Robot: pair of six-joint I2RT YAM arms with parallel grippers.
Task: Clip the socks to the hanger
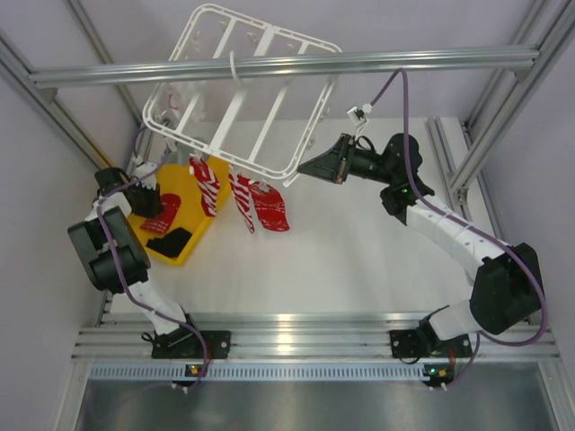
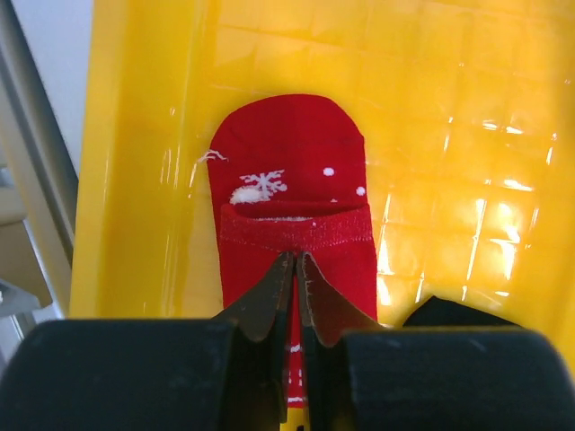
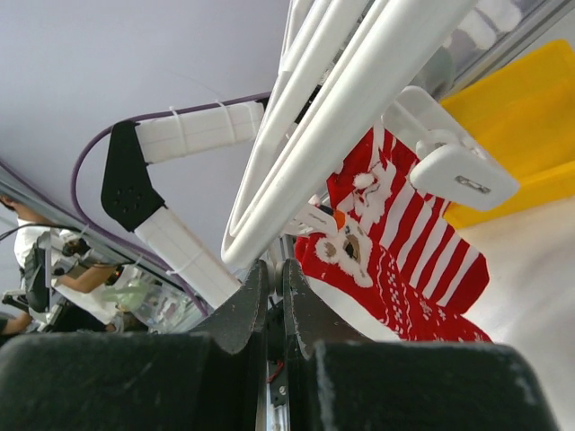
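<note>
A red sock [image 2: 292, 229] with white snowflakes lies in the yellow tray [image 1: 199, 224], its cuff folded across it. My left gripper is right over that cuff, its tips close together. Whether they pinch the cloth cannot be told. The white hanger [image 1: 269, 171] hangs under the metal bar. Red-and-white striped socks [image 1: 206, 187] and a red sock with an animal face [image 3: 358, 256] hang below its front edge, near white clips [image 3: 464, 172]. My right gripper is shut right by the hanger's front corner, with nothing visible between its fingertips.
A black item [image 1: 170, 242] lies in the tray beside the red sock. The overhead bar [image 1: 386, 61] crosses above both arms. The white table [image 1: 350, 260] is clear in the middle and to the right.
</note>
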